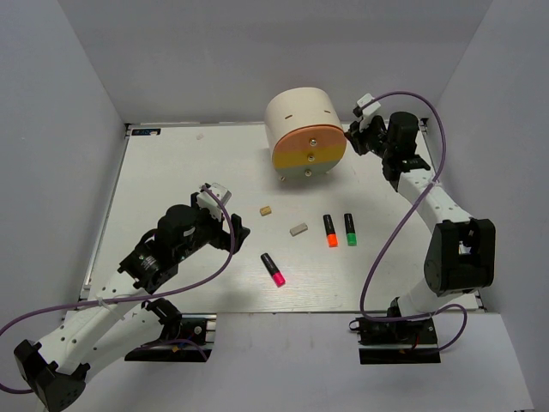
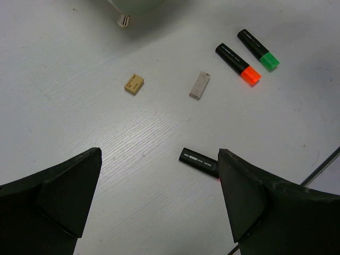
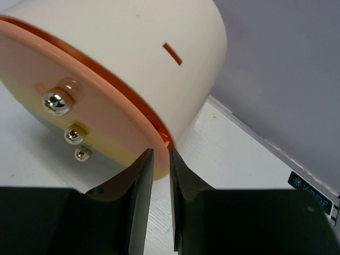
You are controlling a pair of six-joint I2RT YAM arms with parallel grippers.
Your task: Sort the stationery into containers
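A rounded white cabinet (image 1: pixel 302 112) with orange, yellow and pale green drawer fronts and silver knobs stands at the back; the orange top drawer is slightly open. My right gripper is at the right edge of the orange drawer front (image 3: pixel 87 87), its fingertips slightly apart; whether they touch the edge I cannot tell. My left gripper is open over the table, empty. On the table lie a pink-capped marker (image 1: pixel 273 269), an orange-capped marker (image 1: pixel 330 230), a green-capped marker (image 1: pixel 350 229), a grey eraser-like block (image 1: pixel 298 229) and a small tan block (image 1: pixel 265 210).
Purple cables (image 1: pixel 403 215) run along both arms. Grey walls (image 1: pixel 257 51) close off the back and sides. The left part of the white table (image 1: pixel 171 167) is bare, but blocks and markers lie in the area in front of the cabinet.
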